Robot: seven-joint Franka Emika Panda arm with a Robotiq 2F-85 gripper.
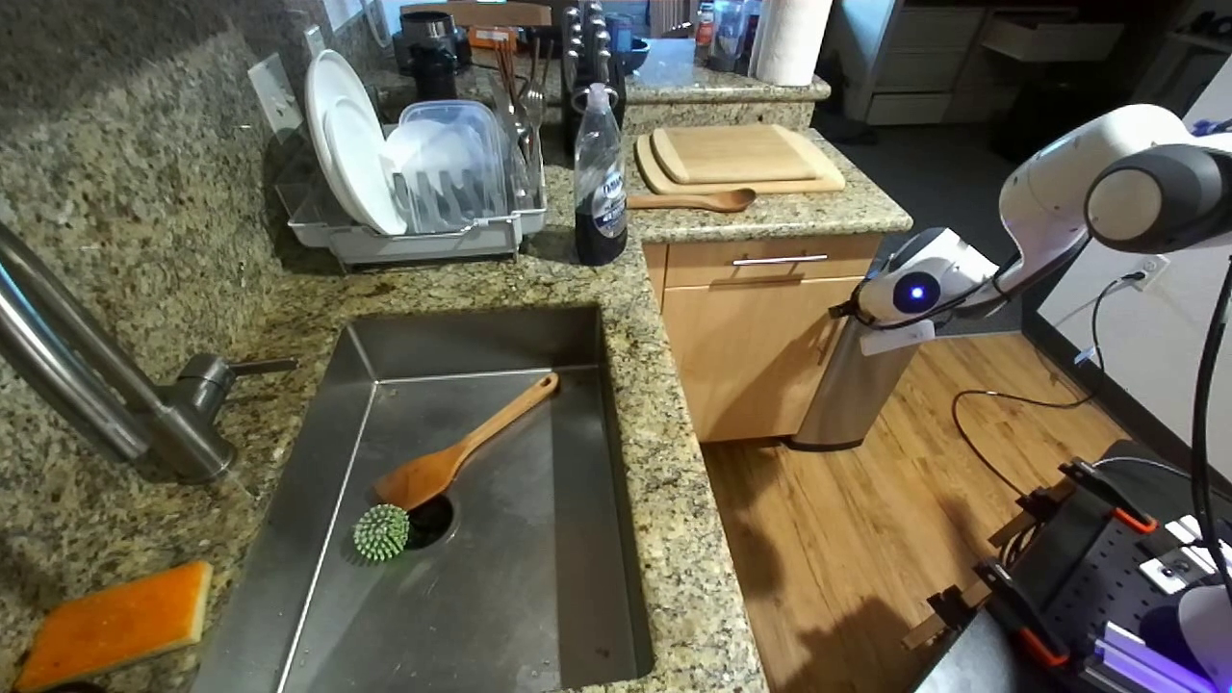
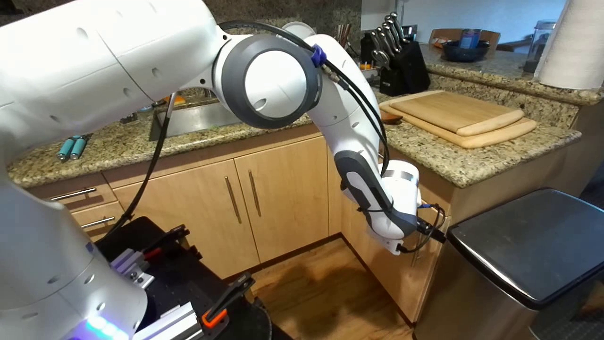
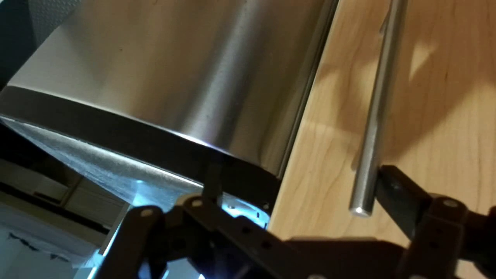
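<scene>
A straight metal bar handle (image 3: 379,111) runs along the light wood cabinet door (image 3: 446,125). In the wrist view my gripper stands open, its fingers far apart. The right fingertip (image 3: 393,179) is right beside the handle's lower end, partly overlapped by it; I cannot tell whether they touch. Across the gap, the left fingertip (image 3: 214,183) shows against the dark rim of the trash can (image 3: 186,88). The handle's end falls within the span between the fingers. From outside, the gripper (image 1: 845,310) is at the door's right edge, its fingers too small to read.
The trash can (image 2: 532,243) stands close against the cabinet end, leaving little room beside my gripper. Above the door is a drawer (image 1: 762,264), under a granite counter (image 1: 889,214) carrying cutting boards (image 1: 739,156). Open wood floor (image 1: 832,543) lies in front.
</scene>
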